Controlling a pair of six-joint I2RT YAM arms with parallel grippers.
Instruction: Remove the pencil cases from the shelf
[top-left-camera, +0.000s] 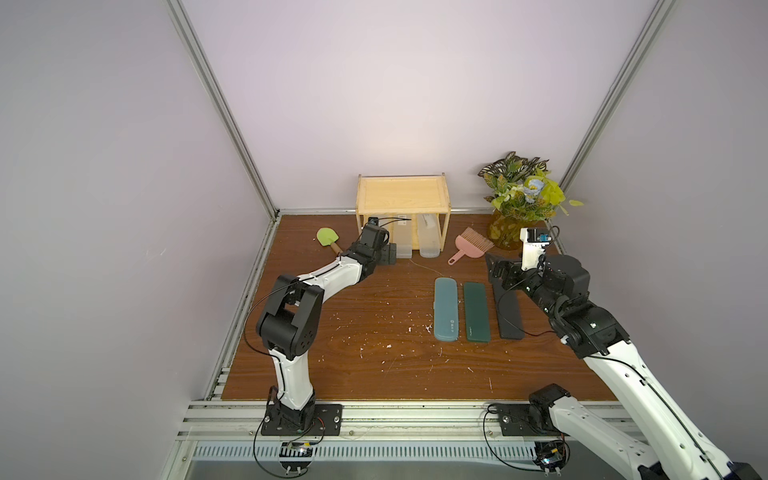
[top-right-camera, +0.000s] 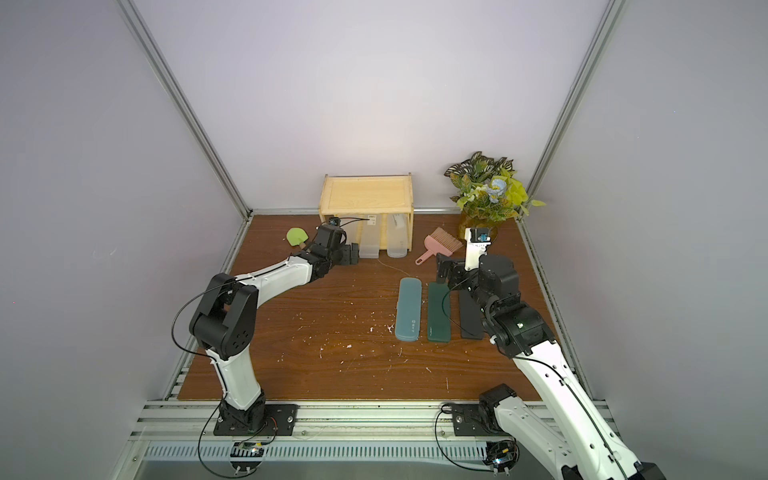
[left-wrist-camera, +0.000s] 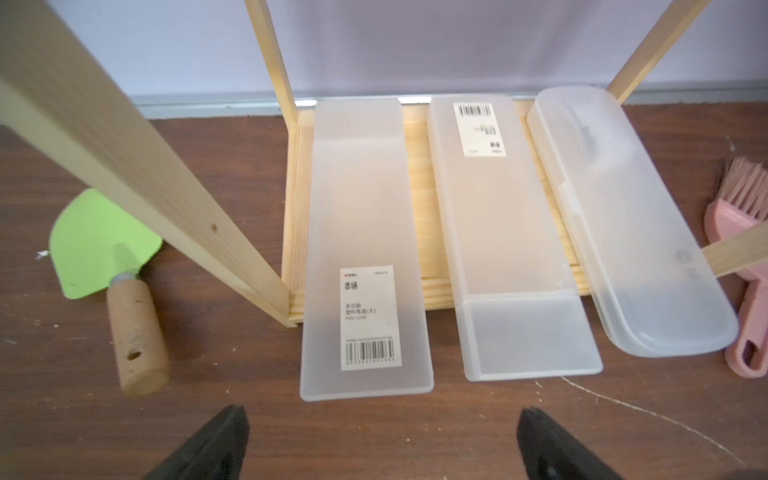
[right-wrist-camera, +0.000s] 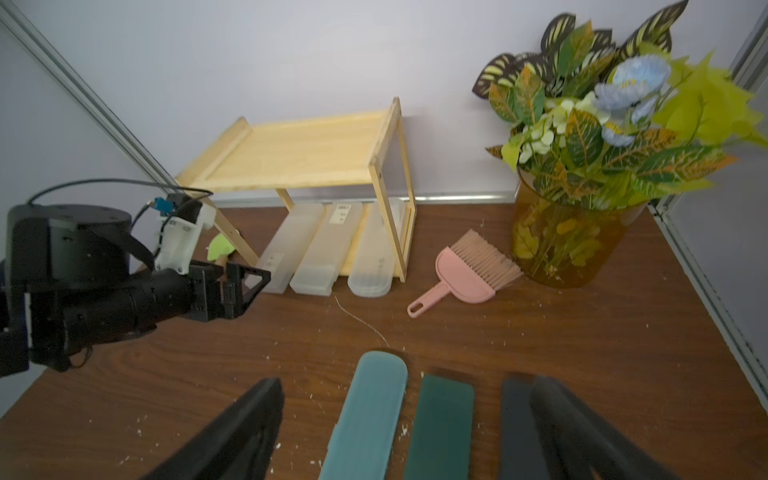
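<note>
Three frosted clear pencil cases lie side by side on the lower board of the wooden shelf (top-left-camera: 402, 192), their front ends jutting past it. The left case (left-wrist-camera: 360, 208) bears a white label low down, the middle case (left-wrist-camera: 512, 240) a label at its far end, and the right case (left-wrist-camera: 632, 224) is rounded. My left gripper stands open in front of the left and middle cases, touching neither. On the table lie a blue case (top-left-camera: 446, 309), a green case (top-left-camera: 477, 312) and a black case (top-left-camera: 509, 312). Above these, my right gripper is open and empty.
A pink brush (right-wrist-camera: 468, 276) lies right of the shelf, near a vase of flowers (right-wrist-camera: 560, 232). Left of the shelf is a green scraper (left-wrist-camera: 104, 244). Shelf posts (left-wrist-camera: 184, 200) flank the cases. The table's left front is free apart from small scraps.
</note>
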